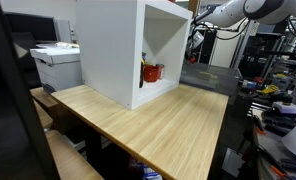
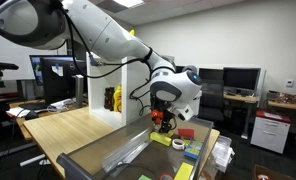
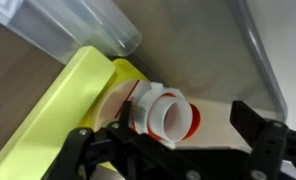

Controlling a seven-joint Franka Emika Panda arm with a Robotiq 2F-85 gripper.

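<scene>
In the wrist view, a white ring-like object with an open centre (image 3: 175, 117) and a red edge lies between the spread fingers of my gripper. The left finger (image 3: 110, 142) overlaps its near side in the picture; whether they touch I cannot tell. A yellow object (image 3: 66, 103) lies beside and partly beneath it. In exterior view 2 my gripper (image 2: 170, 124) points down into an open bin (image 2: 116, 156) with small things in it. The arm (image 1: 196, 40) is small and far back in exterior view 1.
A clear plastic piece (image 3: 80, 20) lies beside the yellow object. The bin also holds a red item (image 2: 186, 133) and a green item (image 2: 184, 171). A white shelf (image 1: 115, 55) stands on the wooden table (image 1: 153, 130), whose front is bare.
</scene>
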